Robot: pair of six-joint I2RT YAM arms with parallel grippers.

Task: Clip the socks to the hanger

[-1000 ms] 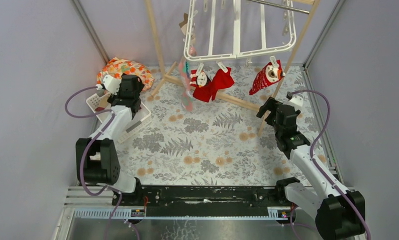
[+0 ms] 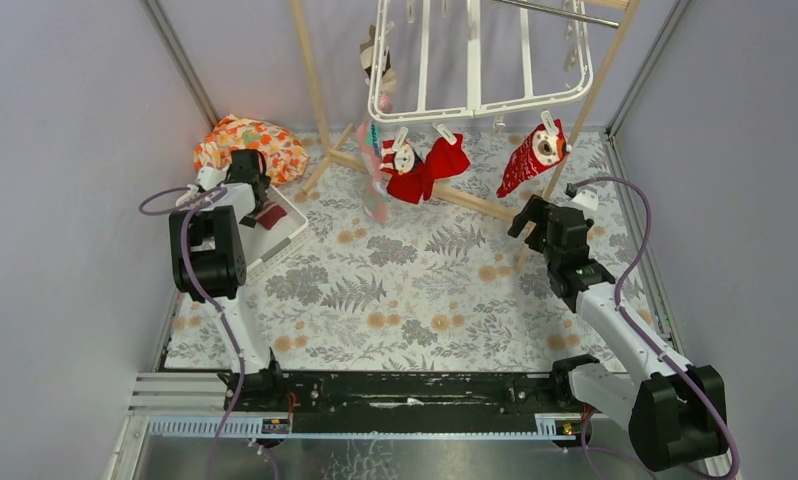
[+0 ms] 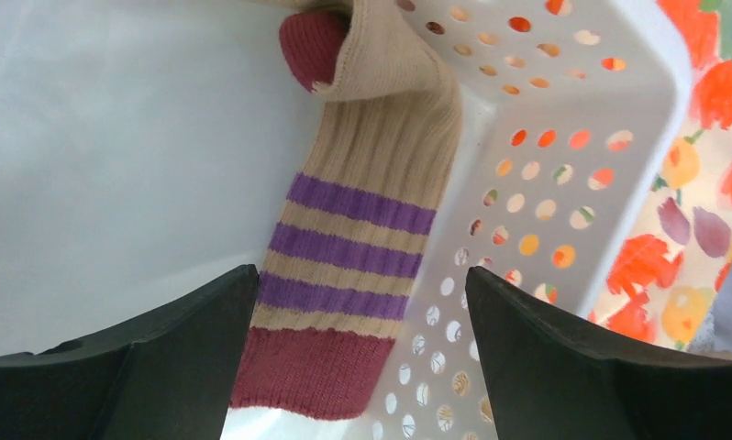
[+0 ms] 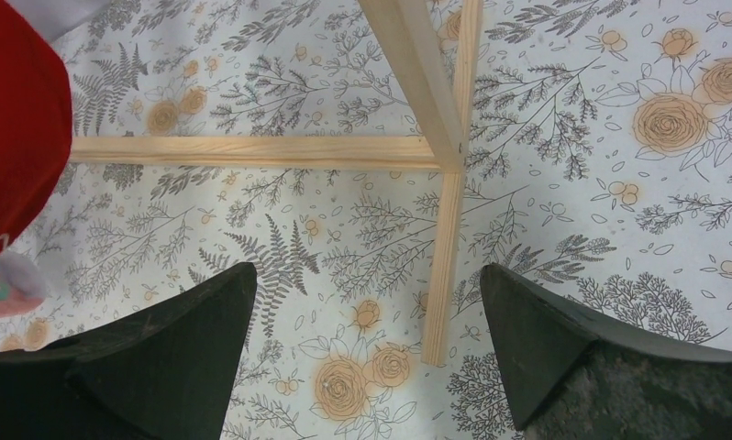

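Note:
My left gripper is open over a white perforated basket [image 2: 287,240] at the left, its fingers either side of a tan sock [image 3: 353,220] with purple stripes and maroon cuff. Red character socks [image 2: 430,172] and another red sock [image 2: 527,160] hang clipped from the white hanger [image 2: 475,108] at the top, with other socks partly hidden behind. My right gripper stands open at the right beside the hanging socks, nothing between its fingers.
An orange floral cloth bundle [image 2: 275,145] lies behind the basket. The wooden stand's legs [image 2: 475,205] cross the back of the patterned floor [image 2: 395,290]; its front middle is clear.
My left gripper has moved left and down into the basket, with the arm shifting along. The right arm has barely moved. The hanger and its socks have swayed slightly.

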